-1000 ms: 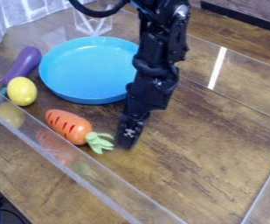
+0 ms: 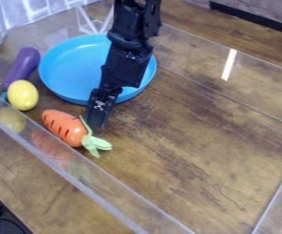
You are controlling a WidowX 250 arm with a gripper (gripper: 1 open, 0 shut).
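Observation:
The black robot arm reaches down from the top to its open gripper, whose fingertips are low, just above and beside the green top of a toy carrot. The orange carrot lies on the wooden surface at the lower left. Nothing shows clearly between the dark fingers. A blue plate lies behind the gripper, partly hidden by the arm.
A purple eggplant and a yellow egg-shaped toy lie left of the plate. A clear plastic wall runs along the near left. The wooden surface is clear on the right.
The arm and gripper have moved left and slightly back, toward the plate's near edge. The carrot and other toys show little or no movement.

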